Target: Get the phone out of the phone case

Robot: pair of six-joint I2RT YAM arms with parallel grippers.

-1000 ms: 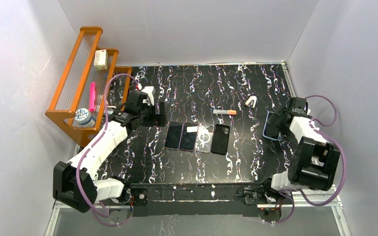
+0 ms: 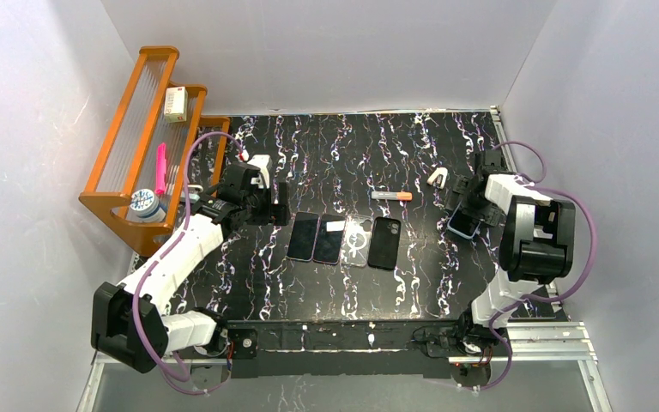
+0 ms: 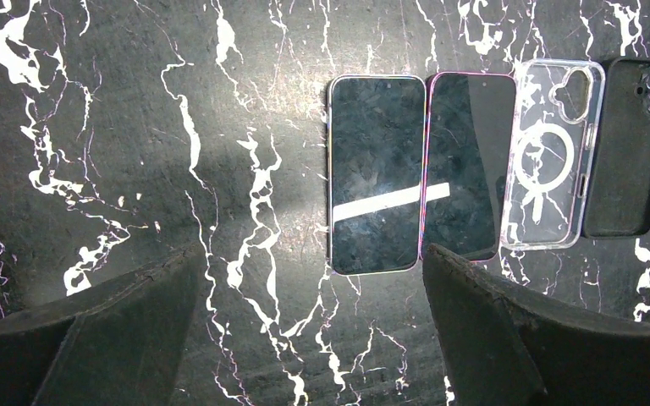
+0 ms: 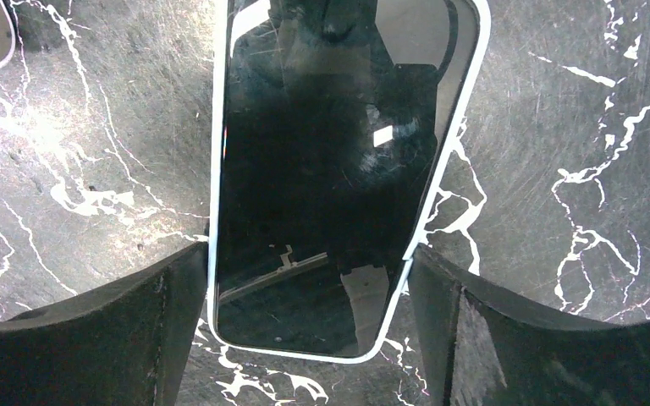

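Observation:
A dark-screened phone (image 4: pixel 322 152) with a pale blue-white case edge around it is held up off the table by my right gripper, at the right. In the top view only its near end (image 2: pixel 462 225) shows, the rest being under the right arm. My right gripper straddles the near part of the phone, open only to its width, with one fingertip against each long edge. It bears the phone's weight. Over on the left, my left gripper (image 2: pixel 285 204) is open above bare table, nothing between its fingers.
In the middle lie two dark phones (image 3: pixel 377 173), a clear case (image 3: pixel 550 211) and a black case (image 3: pixel 630 178), side by side. Beyond them are an orange-and-grey marker (image 2: pixel 391 196) and a small white object (image 2: pixel 438 178). A wooden shelf (image 2: pixel 144 112) stands at left.
The right arm has swung left and away from the near edge. The phone's visible end has shifted slightly left and turned to a slant. My left arm has barely moved.

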